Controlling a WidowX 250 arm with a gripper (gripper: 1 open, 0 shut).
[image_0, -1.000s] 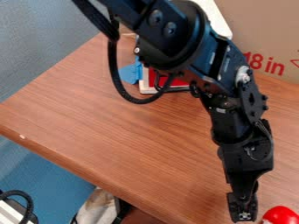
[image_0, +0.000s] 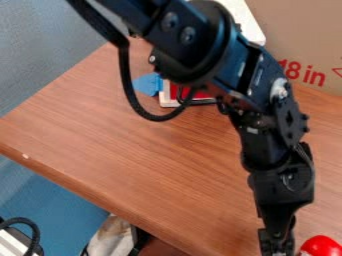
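My black arm reaches down the right side of the camera view, its gripper low at the bottom edge, where I cannot tell whether it is open or shut. A red round object sits just right of the gripper, cut off by the frame. Behind the arm, a blue item and a red item in a white frame lie at the back of the wooden table, partly hidden.
A cardboard box stands at the back right. The table's left and middle are clear. Past its front left edge are blue floor, cables and a pale item.
The lower arm and gripper have shifted very slightly. Otherwise the scene looks the same.
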